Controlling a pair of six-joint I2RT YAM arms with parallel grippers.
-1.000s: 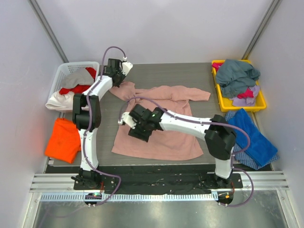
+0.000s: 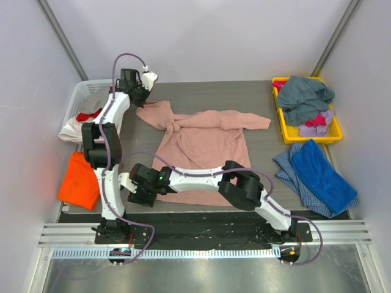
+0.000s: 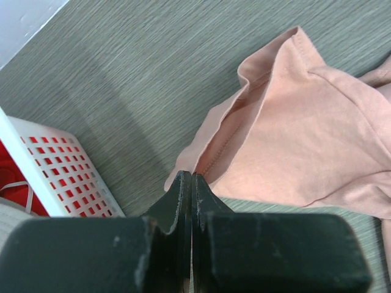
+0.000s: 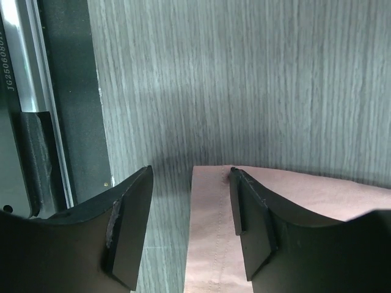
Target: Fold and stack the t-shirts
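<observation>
A pink t-shirt (image 2: 198, 146) is spread on the table, its hem toward the front and one sleeve reaching out to each side at the back. My left gripper is shut with its tips at the cuff of the left sleeve (image 3: 299, 134); whether they pinch any cloth I cannot tell. Low at the shirt's front left corner, my right gripper stands open. Its fingers (image 4: 253, 226) straddle the hem corner (image 4: 211, 189), one over bare table and one against the cloth. The right arm covers part of the hem from above.
A white basket (image 2: 76, 97) of clothes stands close beside the left gripper, with an orange cloth (image 2: 79, 181) in front of it. At right are a yellow bin (image 2: 335, 130) of clothes and blue folded cloths (image 2: 324, 174). Bare table lies behind the shirt.
My right gripper has travelled left and toward the front, from above the shirt's middle down to its front left corner. The left gripper has shifted slightly left at the sleeve's end.
</observation>
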